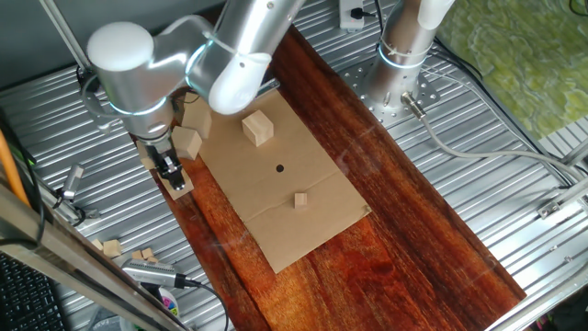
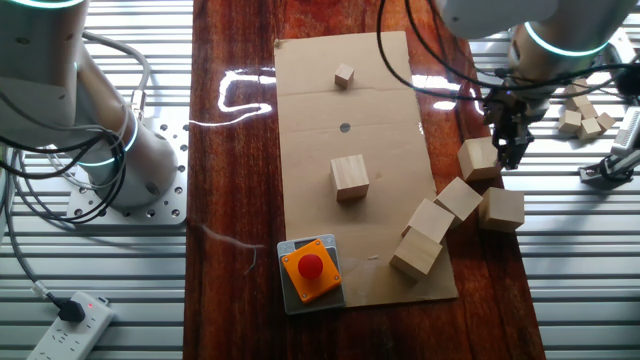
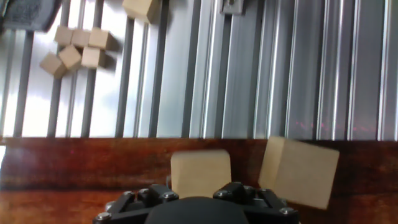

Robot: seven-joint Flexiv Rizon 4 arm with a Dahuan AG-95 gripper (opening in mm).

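Note:
My gripper [image 1: 178,187] hangs at the table's outer edge, above a light wooden block [image 2: 478,158]. In the wrist view its fingertips stand apart at the bottom, and that same block [image 3: 200,171] shows beyond the gap, not visibly gripped. To its right lies another large block [image 3: 301,171], also seen as the edge block [image 2: 500,208] in exterior view 2. A larger cube [image 1: 258,129] and a small cube [image 1: 300,199] rest apart on the cardboard sheet [image 1: 266,216]. Whether the fingers touch the block below is unclear.
More wooden blocks [image 2: 423,235] cluster at the cardboard's corner near an orange box with a red button [image 2: 311,266]. Several small cubes [image 3: 70,56] lie on the metal slats off the table. Much of the cardboard is bare.

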